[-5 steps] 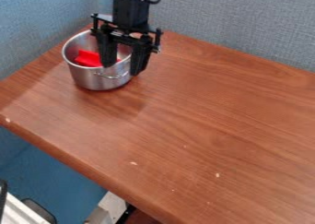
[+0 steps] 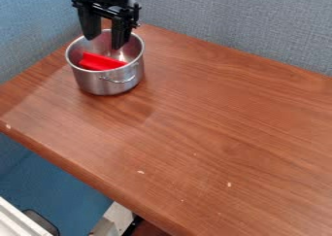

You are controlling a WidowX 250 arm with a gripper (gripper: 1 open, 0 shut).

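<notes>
A steel pot (image 2: 107, 80) stands at the back left of the wooden table. A red object (image 2: 101, 61) lies inside it. My black gripper (image 2: 105, 34) hangs over the pot, its two fingers apart and above the red object, with nothing seen between them.
The rest of the table is clear. Padded grey and blue walls border it at the back and left. Below the table's front left edge are a blue surface and a white object (image 2: 19, 223).
My gripper has moved left from the pot's right side to over it and risen slightly. The pot and red object look unmoved.
</notes>
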